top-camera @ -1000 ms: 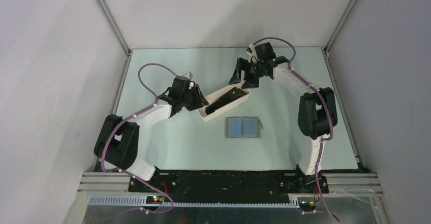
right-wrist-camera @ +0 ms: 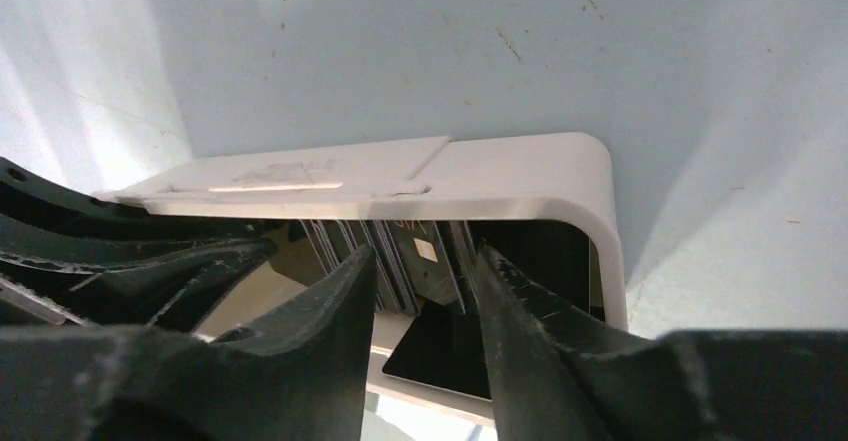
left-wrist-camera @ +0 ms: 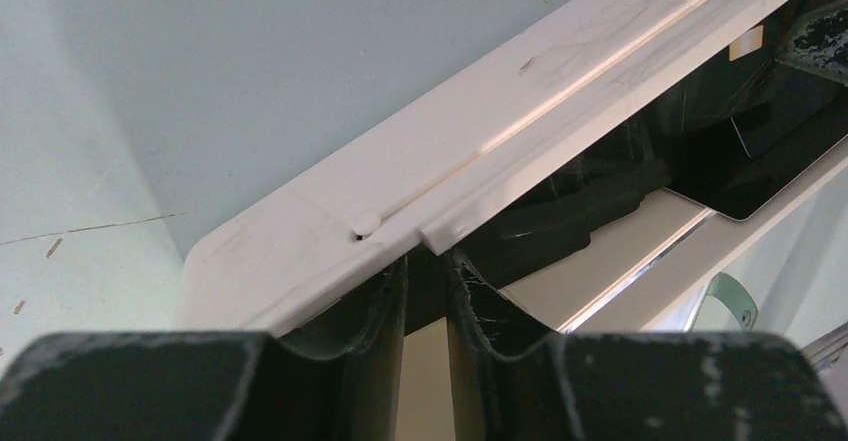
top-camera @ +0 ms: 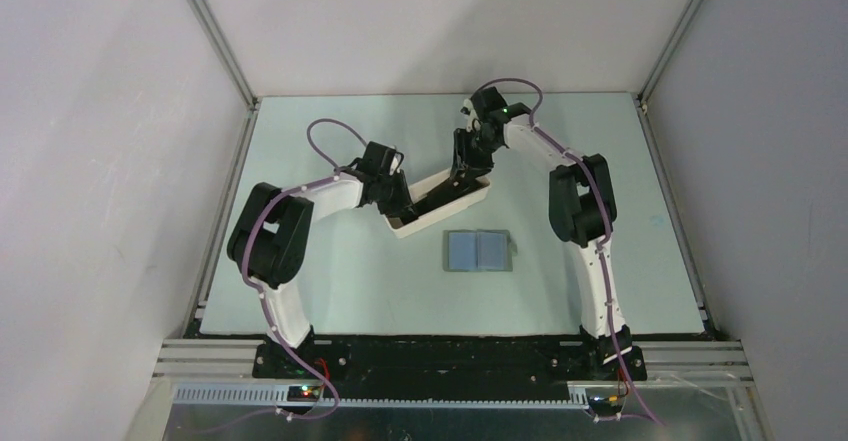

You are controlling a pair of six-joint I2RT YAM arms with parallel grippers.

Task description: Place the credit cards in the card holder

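A white tray (top-camera: pixel 435 223) lies slanted on the table with dark contents inside. In the right wrist view, several thin card edges (right-wrist-camera: pixel 395 256) stand in it beside a flat black card (right-wrist-camera: pixel 440 346). My right gripper is over the tray's right end, part open, its fingers on either side of the upright cards; contact cannot be made out. My left gripper is at the tray's left end, its fingers narrowly apart with no card visible between them. A black card (left-wrist-camera: pixel 735 181) lies farther along the tray. The open card holder (top-camera: pixel 478 251), with two bluish panels, lies flat in front.
Both arms reach over the tray, their grippers close together. The tray's raised walls surround the cards. The front table area (top-camera: pixel 430 306) is otherwise clear, as are both back corners.
My left gripper has moved right to the tray's left end. The right one has shifted left and narrowed its opening over the tray. The tray and card holder look nearly unmoved.
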